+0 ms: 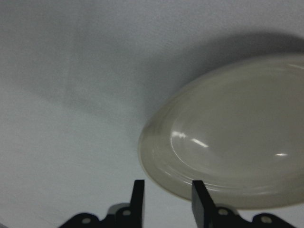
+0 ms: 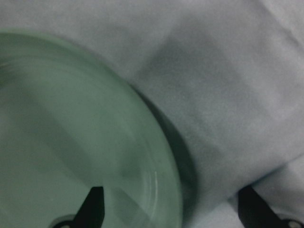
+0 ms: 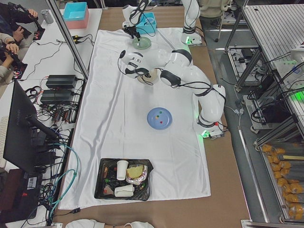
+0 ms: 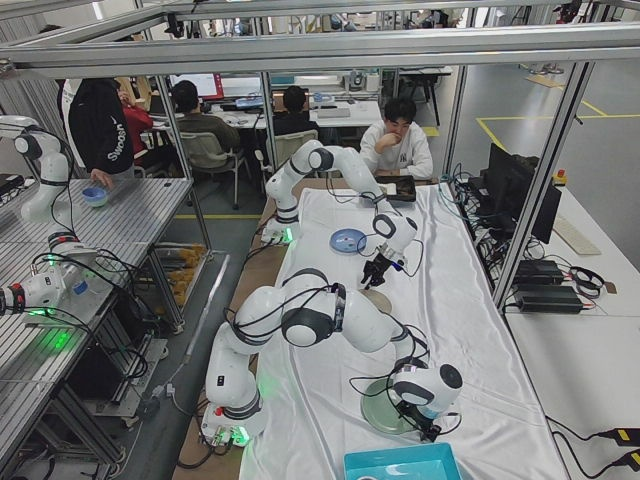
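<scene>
A beige plate (image 1: 228,133) lies on the white cloth below my left gripper, which stands open just off its rim in the left wrist view, nothing between its fingers. My right gripper is open over the edge of a green plate (image 2: 71,133), one finger above the plate and the other above the cloth; the same plate (image 4: 385,410) shows near the front in the camera right view. A blue plate (image 3: 159,118) with small coloured pieces lies farther along the cloth.
A black tray (image 3: 109,192) with cups and food stands at one end of the cloth, a blue bin (image 4: 400,462) at the other. The cloth between tray and blue plate is mostly clear. Monitors and cables border one side.
</scene>
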